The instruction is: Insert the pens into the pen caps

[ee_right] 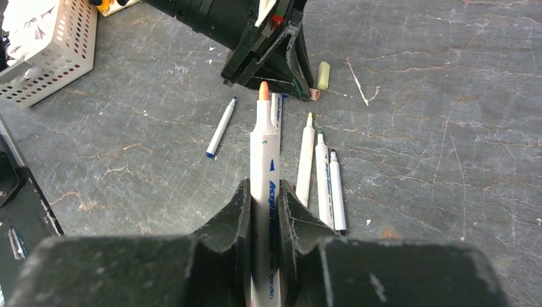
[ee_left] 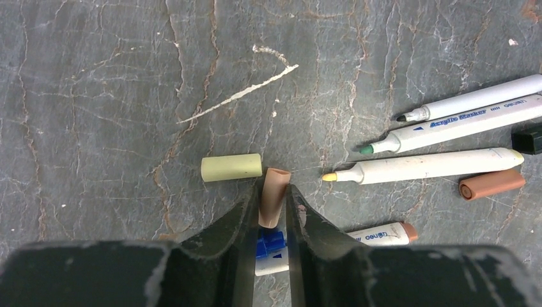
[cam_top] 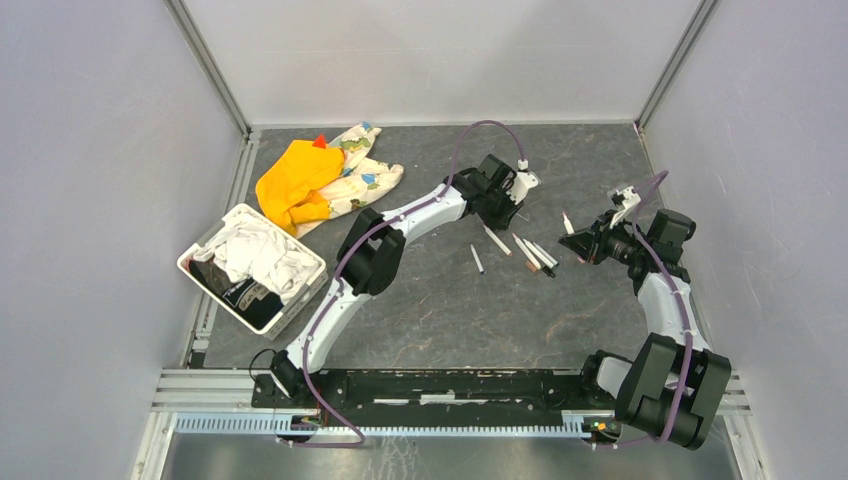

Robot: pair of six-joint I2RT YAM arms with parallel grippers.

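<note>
A light-brown cap [ee_left: 273,197] sits at the fingertips of my left gripper; whether it is gripped I cannot tell. Just beside it lie a pale yellow cap [ee_left: 231,167] and a blue-capped pen [ee_left: 377,235]. A yellow-tipped pen [ee_left: 422,167], green-tipped pen [ee_left: 450,126] and black-tipped pen [ee_left: 479,94] lie to the right, with a brown cap [ee_left: 492,184] and black cap [ee_left: 526,140]. My right gripper is shut on an orange-tipped pen [ee_right: 264,153], tip pointing away from the gripper.
A separate pen [ee_right: 220,128] lies left of the group. A white basket [cam_top: 193,272] of cloths and orange and patterned fabric [cam_top: 290,185] occupy the table's left side. The front middle of the table [cam_top: 450,310] is clear.
</note>
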